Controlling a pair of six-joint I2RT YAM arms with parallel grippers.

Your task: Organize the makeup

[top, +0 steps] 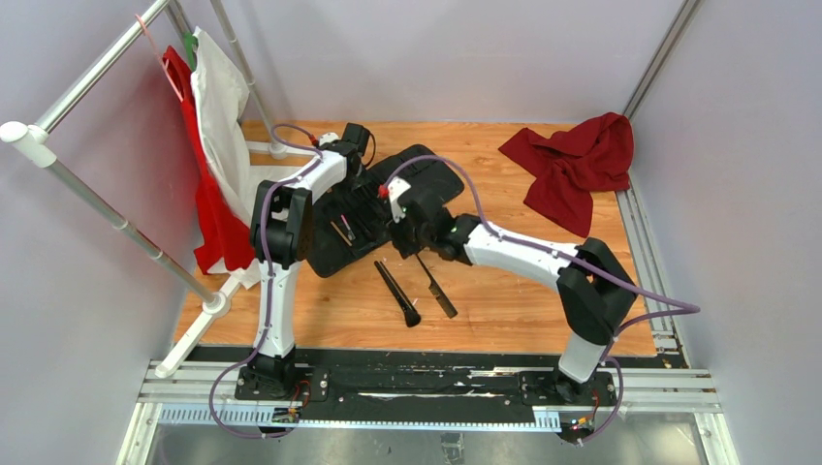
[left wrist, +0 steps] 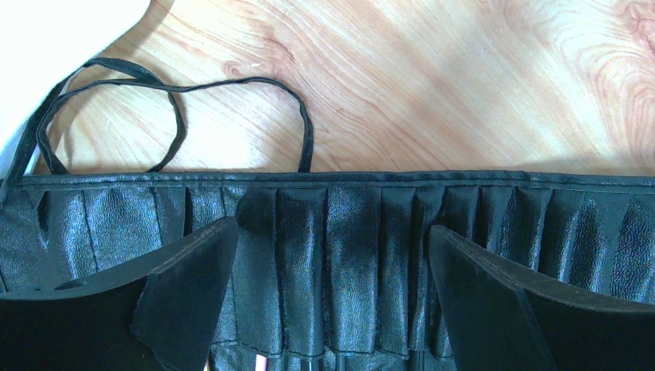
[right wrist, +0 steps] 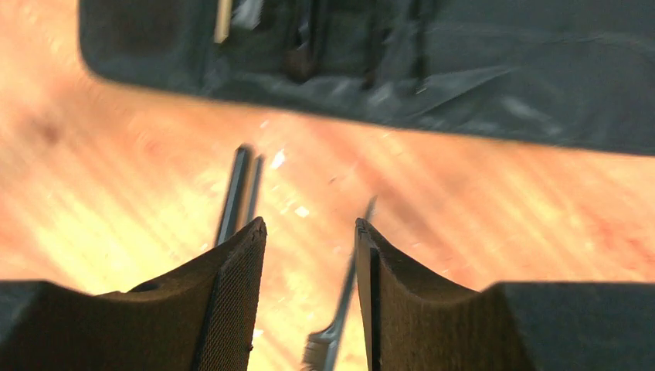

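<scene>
A black makeup roll lies unrolled, its row of pockets holding several slim tools, such as a tan-handled one and a dark one. My left gripper is over the pocket row, fingers wide apart with nothing gripped between them. In front of the roll, on the wood, lie a black brush with a thin stick beside it, and a black comb with a pointed tail. My right gripper stands open above these, the comb's tail showing near its right finger.
A dark red cloth lies crumpled at the back right. On the left stands a white rack with red and white garments. The roll's black tie string loops on the table. The right front is clear wood.
</scene>
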